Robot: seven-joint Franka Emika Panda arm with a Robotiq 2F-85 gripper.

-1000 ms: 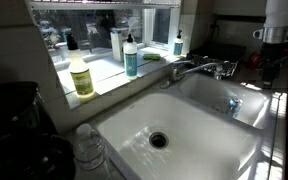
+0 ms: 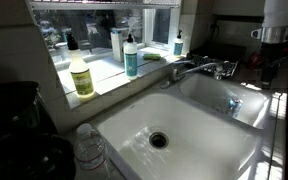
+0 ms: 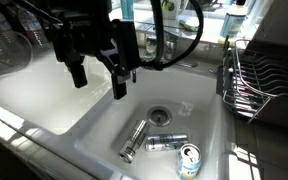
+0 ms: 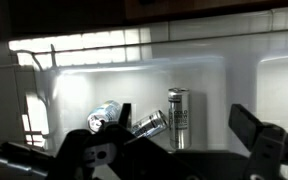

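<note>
Several cans lie in one basin of the white sink. In exterior view 2 a blue-and-white can (image 3: 189, 160) is at the front, a silver can (image 3: 166, 142) lies beside it, and another slim can (image 3: 133, 141) slants to the left. The wrist view shows an upright-looking column of a silver can (image 4: 179, 118), a tilted can (image 4: 150, 125) and a third can (image 4: 103, 114). Above the basin, my gripper (image 3: 97, 82) is open, its fingers apart and nothing between them. From the wrist, the gripper spans the cans, clear of them.
The white sink (image 2: 134, 150) has two basins; the nearer one in exterior view 1 is empty. A faucet (image 2: 199, 68) reaches over the divider. Soap bottles (image 2: 80, 70) line the sill. A wire dish rack (image 3: 259, 80) stands right of the can basin.
</note>
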